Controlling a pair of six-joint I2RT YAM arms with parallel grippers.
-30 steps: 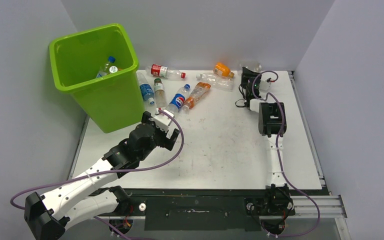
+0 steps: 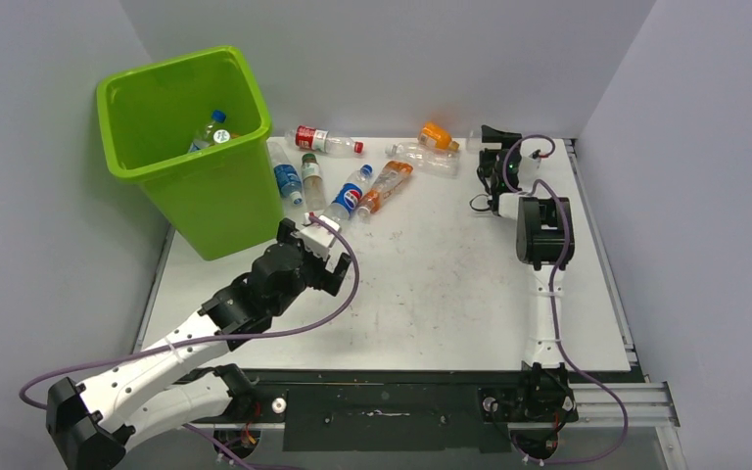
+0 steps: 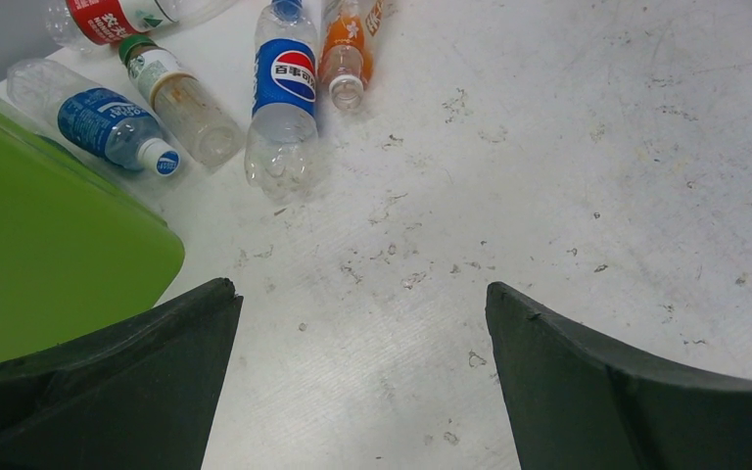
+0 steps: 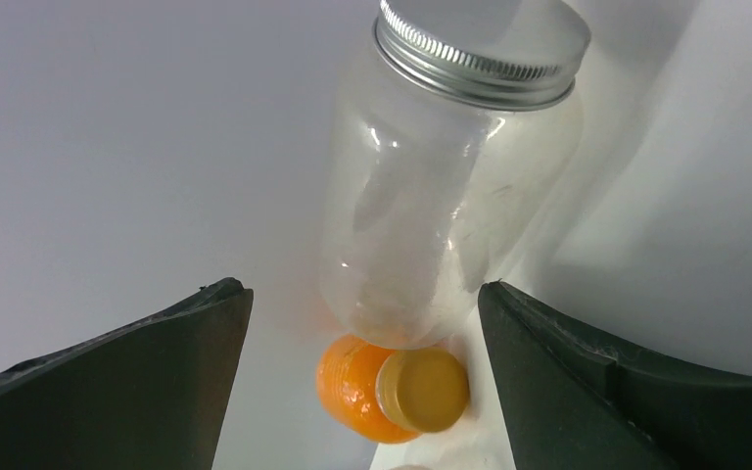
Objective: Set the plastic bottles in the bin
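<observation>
A clear jar with a silver lid (image 4: 450, 176) lies ahead of my right gripper, which stands open; the jar's lower part shows between the fingertips, ungripped. In the top view that gripper (image 2: 501, 137) hides most of the jar by the back wall. My left gripper is open over bare table, nothing between its fingers. Before it lie a Pepsi bottle (image 3: 283, 98), a crushed orange-label bottle (image 3: 351, 44), a green-capped bottle (image 3: 181, 103) and a blue-label bottle (image 3: 98, 116). The green bin (image 2: 211, 201) at the left holds a blue-capped bottle (image 2: 213, 125).
Along the back wall lie a red-label bottle (image 2: 323, 141), a clear bottle (image 2: 423, 159) and an orange bottle (image 2: 437, 135). The table (image 2: 431, 284) is bare through its middle and front. Walls close off the back and both sides.
My right gripper has moved slightly right and toward the back wall, covering more of the jar. The left arm has barely shifted, and the other bottles lie unchanged.
</observation>
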